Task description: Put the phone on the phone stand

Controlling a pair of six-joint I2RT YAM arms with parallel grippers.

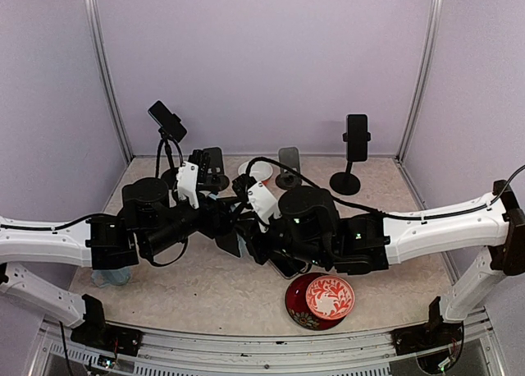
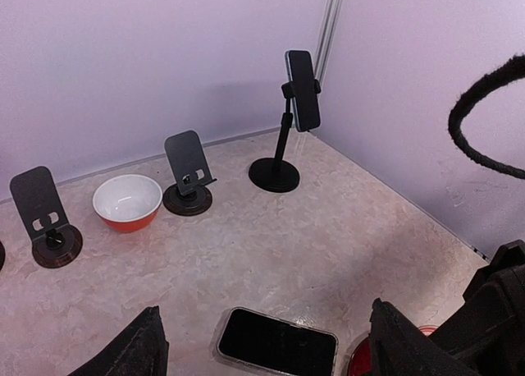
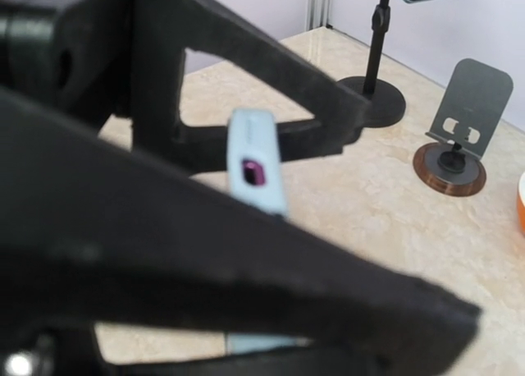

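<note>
A light blue phone (image 3: 253,162) with a purple spot on its side stands edge-on between the dark fingers of my left gripper in the right wrist view; my right gripper is part open. In the top view both grippers meet at the centre, so my left gripper (image 1: 225,212) is partly hidden; whether it is shut cannot be made out there. Grey stands (image 2: 187,162) stand at the back; one more stand (image 2: 39,199) is left of the bowl. Another phone lies flat (image 2: 275,341) on the table.
Tall holders (image 1: 357,138) with phones stand at the back corners. A white-orange bowl (image 2: 127,197) sits among the stands. A red patterned bowl on a plate (image 1: 330,295) is at the front right, and a light blue item (image 1: 111,276) at the front left.
</note>
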